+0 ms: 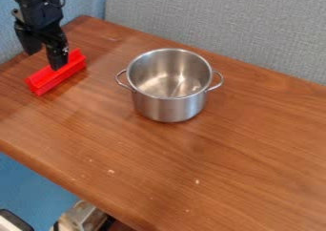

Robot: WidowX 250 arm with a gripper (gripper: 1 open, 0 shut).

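Observation:
My black gripper (41,46) reaches in from the top left, low over a long red block (56,74) lying near the left edge of the wooden table. Its fingers are dark and overlap the block's far part; whether they touch it is unclear. A steel pot (170,92) with two side handles stands upright right of the block, empty inside.
The table (230,178) is clear on the right and in the front. A grey padded wall (230,20) runs along the back, and a blue surface shows beyond the left edge.

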